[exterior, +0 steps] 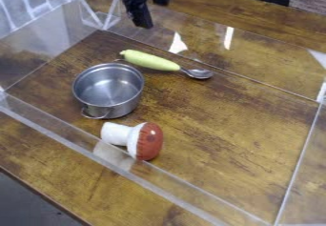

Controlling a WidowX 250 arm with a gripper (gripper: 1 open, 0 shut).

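Note:
My gripper (143,18) is at the top of the camera view, dark and open, above and behind the pot, holding nothing. A spoon with a pale green handle (151,60) lies on the wooden surface just behind the steel pot (109,89), with its metal bowl (196,73) at the right end. A toy mushroom (143,140) with a white stem and red-brown cap lies on its side near the front.
Clear acrylic walls (152,186) border the wooden work area (242,144). The right half of the surface is clear. A white curtain-like backdrop stands at the upper left.

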